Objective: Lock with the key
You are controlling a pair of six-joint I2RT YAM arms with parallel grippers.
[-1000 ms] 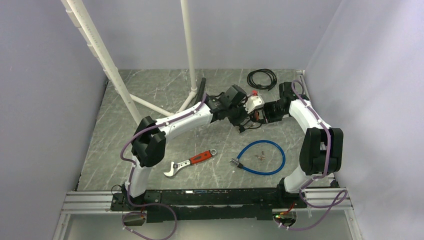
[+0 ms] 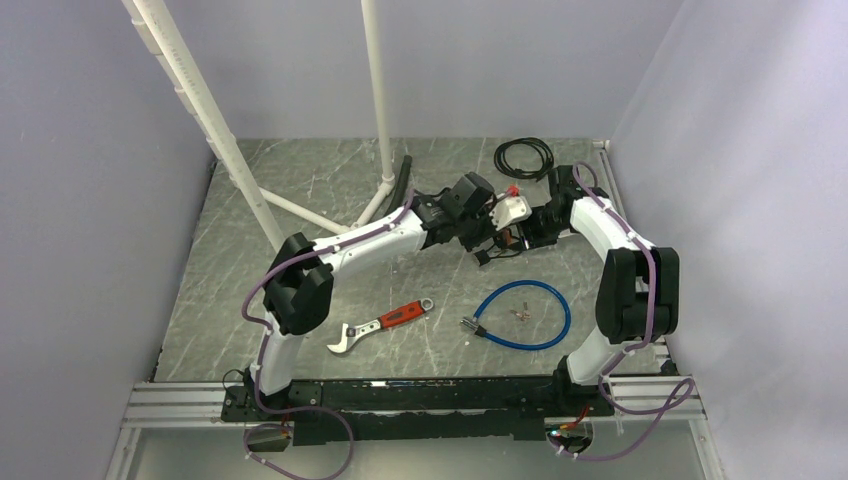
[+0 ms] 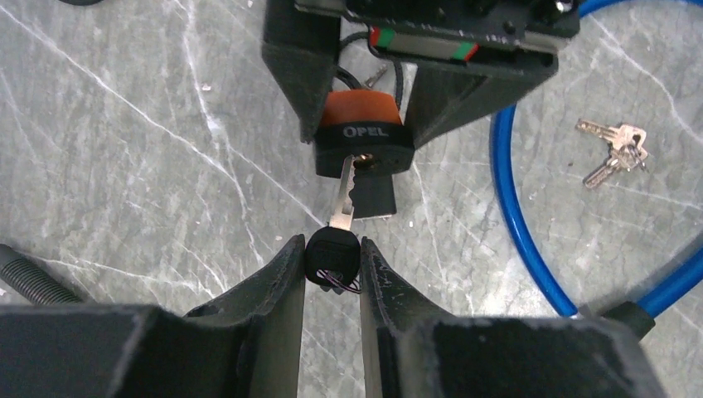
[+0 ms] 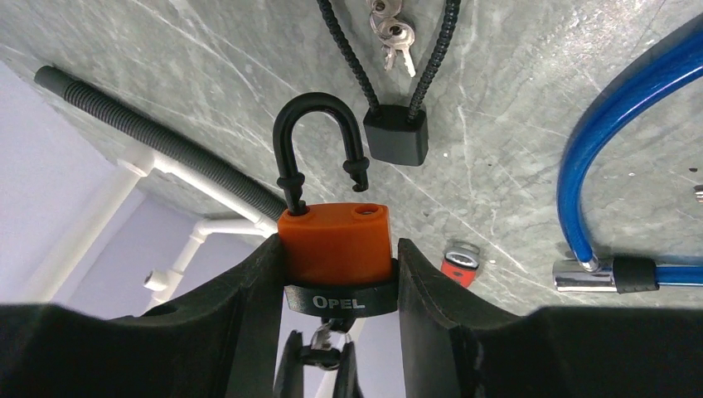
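In the right wrist view, my right gripper is shut on the orange padlock point(image 4: 336, 240), whose black rim reads OPEL. Its black shackle point(image 4: 319, 104) stands open, one leg out of the body. The left wrist view shows the key point(image 3: 332, 253), its black head between the fingertips of my left gripper, which touch it on both sides. The toothed blade points at the padlock's face point(image 3: 365, 153), its tip right by the keyhole. I cannot tell whether the tip is inside. From above, the two grippers meet, largely hiding lock and key.
A black cable lock point(image 4: 396, 133) lies under the padlock. The blue hose point(image 2: 567, 310) curls around loose keys point(image 2: 521, 313). A red-handled wrench point(image 2: 400, 315) lies front left, a black coil point(image 2: 524, 158) at the back. Bare floor lies left of the wrench.
My right gripper and its arm have shifted slightly left with the padlock, closer to the left gripper. The left arm is nearly still.
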